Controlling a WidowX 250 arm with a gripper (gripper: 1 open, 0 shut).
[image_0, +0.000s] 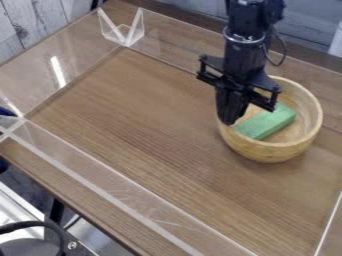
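Note:
A wooden bowl (278, 152) sits on the right side of the table, holding a green block (265, 123). My black gripper (227, 108) hangs over the bowl's left rim, its fingertips low by the rim and just left of the green block. It looks shut, with nothing visible between its fingers; the arm hides part of the bowl's back.
The wooden table (120, 160) is clear across the middle and left. Clear plastic brackets stand at the back left and left edge. A dark round object with a cable lies at the bottom left corner.

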